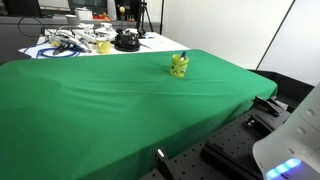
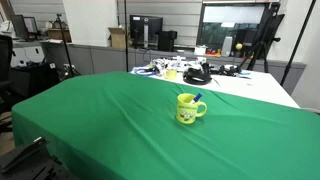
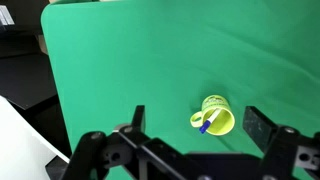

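Observation:
A yellow mug [image 2: 186, 110] with dark markings stands upright on the green cloth [image 1: 90, 105], its handle to the right in exterior view 2. A blue-tipped marker [image 2: 197, 98] leans inside and sticks out above the rim. From above, in the wrist view, the mug [image 3: 222, 121] shows its open mouth, with the handle to the left and the white and blue marker [image 3: 208, 122] across the rim. My gripper is open, its fingers spread wide. The mug appears between them in the picture, well below and untouched.
Cables and white gear [image 1: 62, 43] lie on a white table behind the cloth, next to a black device [image 1: 127, 40]. A white wall [image 1: 225, 32] stands at the right. Wide bare cloth surrounds the mug.

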